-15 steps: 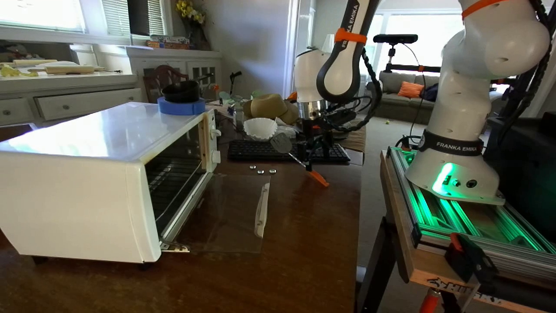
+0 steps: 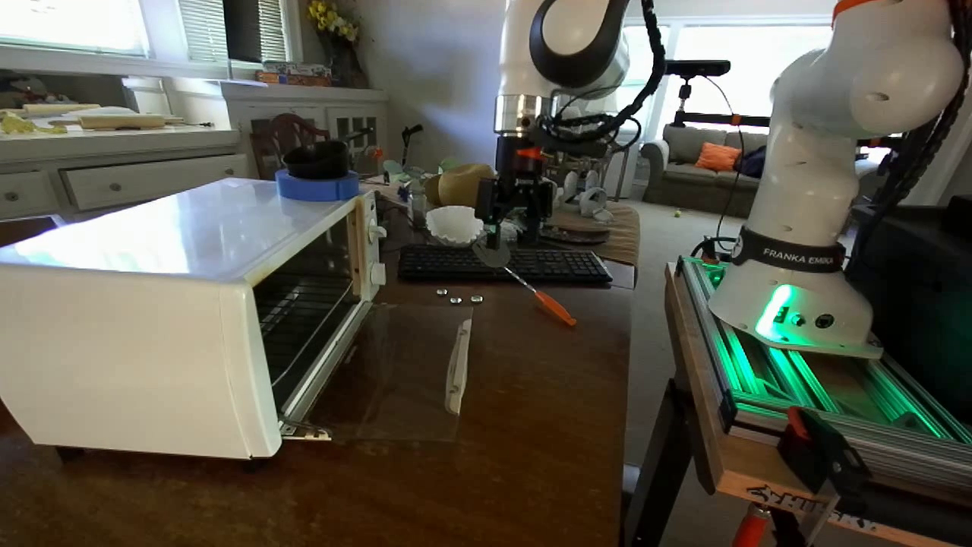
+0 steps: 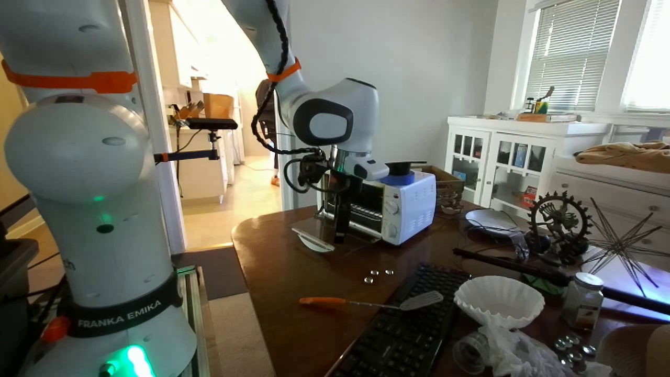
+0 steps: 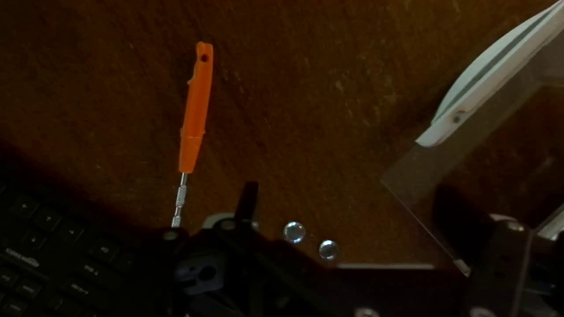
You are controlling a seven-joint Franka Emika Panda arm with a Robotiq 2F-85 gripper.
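My gripper [image 2: 515, 223] hangs above the table, pointing down. In the wrist view its fingers [image 4: 246, 203] stand wide apart with nothing between them. A spatula with an orange handle [image 4: 196, 108] lies on the tabletop, its metal blade [image 3: 422, 300] resting over the keyboard [image 3: 408, 326]. The gripper is apart from and above it. Several clear glass gems [image 4: 294, 232] lie below the fingers in the wrist view. The white toaster oven [image 2: 127, 346] has its glass door folded down, with a white handle [image 2: 458, 366] along the outer edge.
A blue tape roll [image 2: 317, 186] with a black pan [image 2: 316, 159] sits on the oven. A white fluted bowl [image 3: 499, 301], a glass jar [image 3: 582, 301] and plastic wrap [image 3: 527, 352] crowd the table beyond the keyboard. The tabletop [image 2: 538, 437] before the oven door is bare.
My gripper has lifted and shifted left in exterior view 1, away from the orange handle. The spatula, gems and oven have not moved.
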